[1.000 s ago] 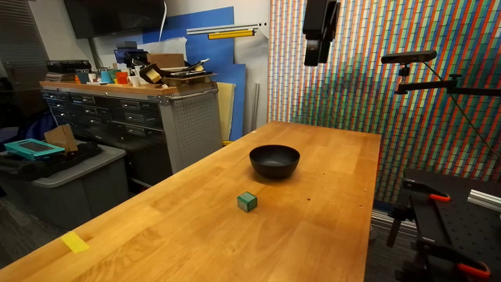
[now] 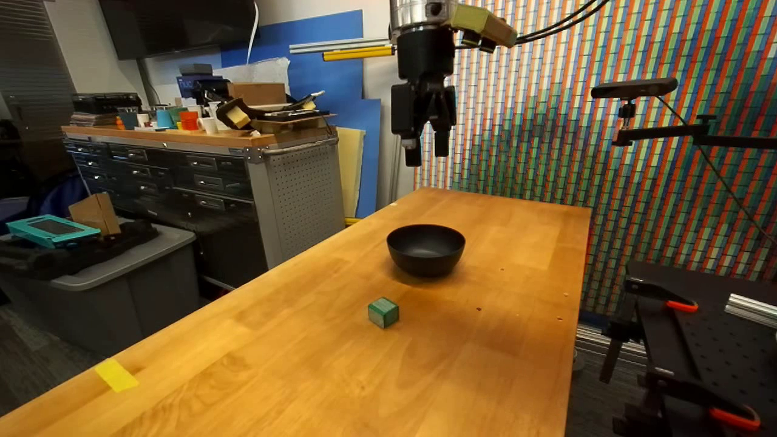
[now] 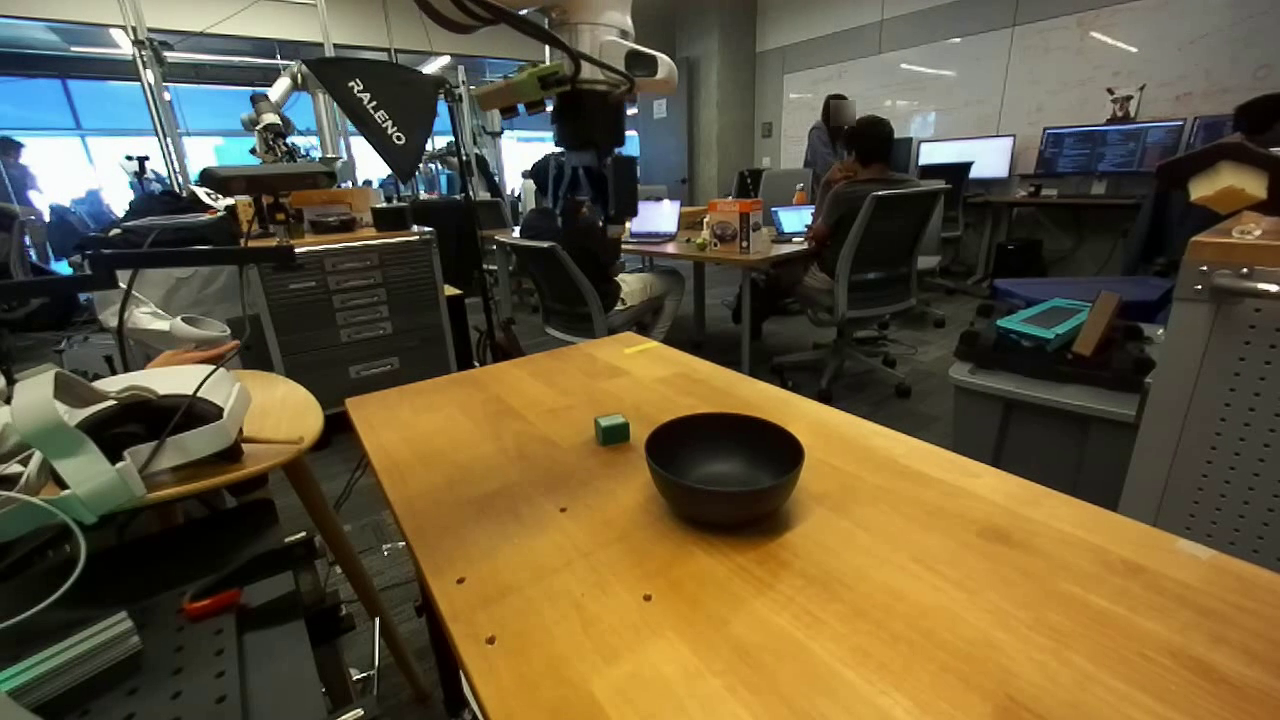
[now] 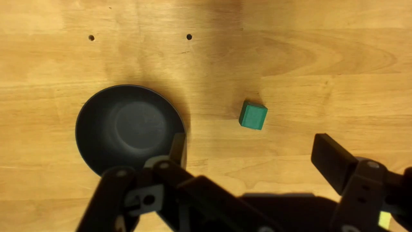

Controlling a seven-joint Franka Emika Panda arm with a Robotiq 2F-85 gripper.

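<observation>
A small green cube (image 2: 383, 312) sits alone on the wooden table (image 2: 306, 349), and a black bowl (image 2: 426, 251) stands upright a short way from it. Looking down in the wrist view, the bowl (image 4: 133, 127) appears empty on the left, with the cube (image 4: 253, 115) to its right on bare wood. High above the table hangs my gripper (image 2: 427, 152), clear of both. Its fingers are spread wide in the wrist view, open with nothing between them; one finger (image 4: 334, 162) shows at the right, the other overlaps the bowl's edge.
A yellow tape strip (image 2: 116, 374) marks the table's left end. The table around cube and bowl is clear. A camera on an arm (image 2: 634, 88) and a black cart (image 2: 706, 342) stand beyond the right edge, a drawer cabinet (image 2: 291, 196) beyond the left.
In exterior view 1 my gripper has come lower and moved left, and it has turned so both fingers show. The cube and the bowl have not moved.
</observation>
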